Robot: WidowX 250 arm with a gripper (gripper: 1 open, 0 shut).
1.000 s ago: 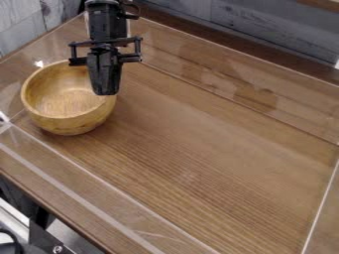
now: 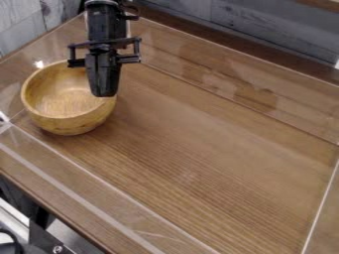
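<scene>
A wide, round tan bowl (image 2: 59, 111) sits on the wooden table at the left side. My gripper (image 2: 101, 88) points down over the bowl's right part, near its rear rim, with its dark fingers close together and shut. No held thing shows between them; whether the tips touch the bowl is hard to tell.
The wooden table (image 2: 212, 159) is bare across the middle and right. A pale wall runs along the back, and the table's near left edge drops away to a dark area at the lower left.
</scene>
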